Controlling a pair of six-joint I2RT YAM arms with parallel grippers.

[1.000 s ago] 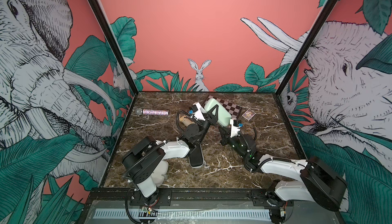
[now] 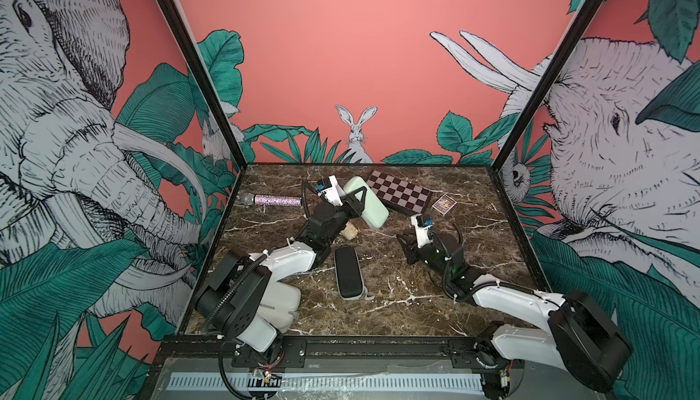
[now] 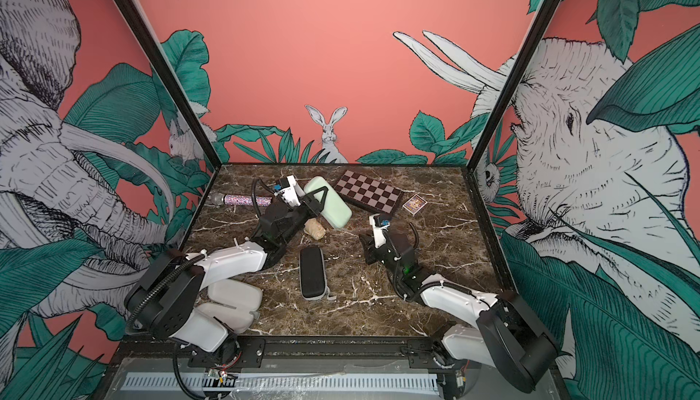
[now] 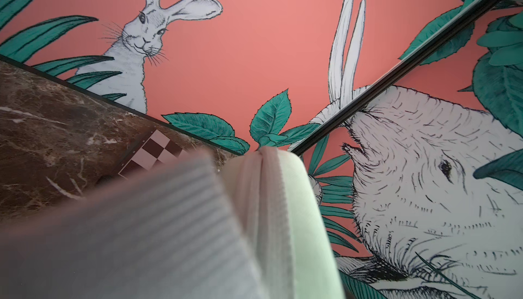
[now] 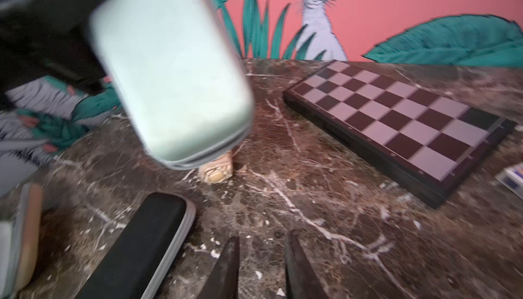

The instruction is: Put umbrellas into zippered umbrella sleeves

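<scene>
A mint-green zippered case (image 2: 371, 203) hangs above the table with my left gripper (image 2: 362, 197) shut on its left side. Its pale zipper edge (image 4: 267, 201) shows close up in the left wrist view, beside a blurred grey ribbed surface. In the right wrist view the case's rounded end (image 5: 185, 81) fills the upper left. My right gripper is partly open, with bare marble between its fingers, apart from the case. A black zippered case (image 2: 349, 272) lies at table centre. Pale cases (image 3: 234, 298) lie near the left arm's base. Whether any case holds an umbrella is hidden.
A folded chessboard (image 2: 398, 192) lies at the back, with a card pack (image 2: 443, 204) to its right. A small tan object (image 3: 314, 229) lies below the held case. A glittery tube (image 2: 275, 201) lies back left. The table's right front is clear.
My left gripper has moved left with the mint-green case, away from the right gripper. The right gripper has shifted slightly right and forward. More of the black case now shows.
</scene>
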